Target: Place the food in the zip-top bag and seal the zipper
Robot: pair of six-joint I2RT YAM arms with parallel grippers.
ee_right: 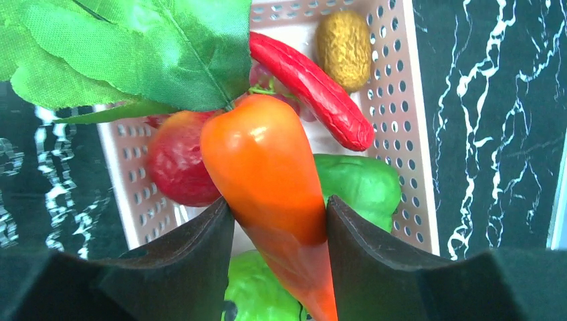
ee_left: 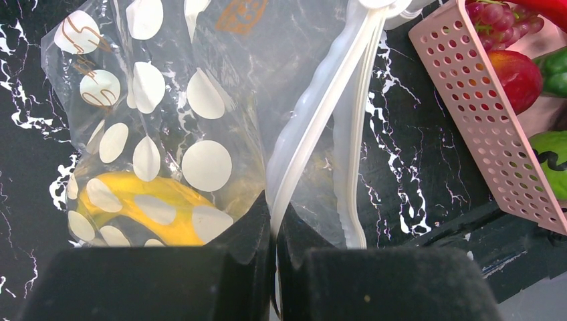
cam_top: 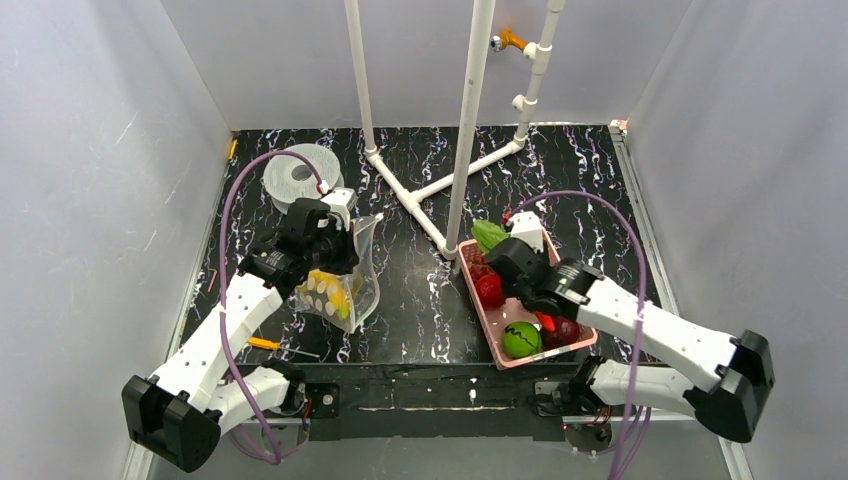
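A clear zip top bag (ee_left: 207,160) with white dots lies on the left of the table, a yellow item (ee_left: 134,200) inside. My left gripper is shut on the bag's zipper edge, holding it upright. My right gripper is shut on an orange carrot with green cloth leaves (ee_right: 257,167), over the pink basket (cam_top: 482,312) in the right half of the table. The basket holds a red chili (ee_right: 314,87), a potato (ee_right: 341,47), a green pepper, a striped green watermelon, red fruit and grapes.
White pipe frame (cam_top: 420,205) stands at the back centre. A thick, pale grey roll (cam_top: 290,160) is behind the left arm; an orange-handled screwdriver (cam_top: 262,343) lies at the front left. Bare table lies between bag and basket.
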